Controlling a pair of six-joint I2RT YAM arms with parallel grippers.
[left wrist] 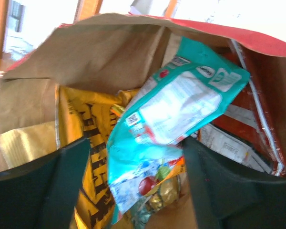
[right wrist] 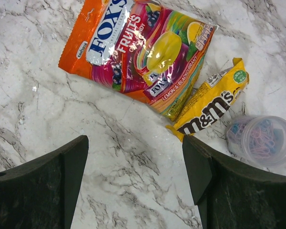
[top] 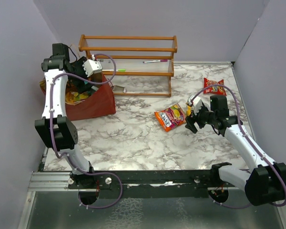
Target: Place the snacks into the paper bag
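Observation:
The red-sided paper bag (top: 97, 102) stands at the back left, its mouth open. Over that mouth hangs my left gripper, open, its fingers well apart. A teal snack packet (left wrist: 176, 102) lies in the bag beneath them, alongside a yellow packet (left wrist: 95, 124) and a dark red one (left wrist: 240, 117). On the table, a Fox's fruit candy bag (right wrist: 148, 52) and a yellow M&M's packet (right wrist: 212, 102) lie side by side. Short of both, my right gripper is open and empty. Farther back rests a red snack packet (top: 214, 86).
A wooden rack (top: 128, 49) stands at the back, right of the bag. Close to the M&M's packet is a clear round tub (right wrist: 262, 140) of small coloured bands. Marble tabletop (top: 128, 138) lies bare at the front centre.

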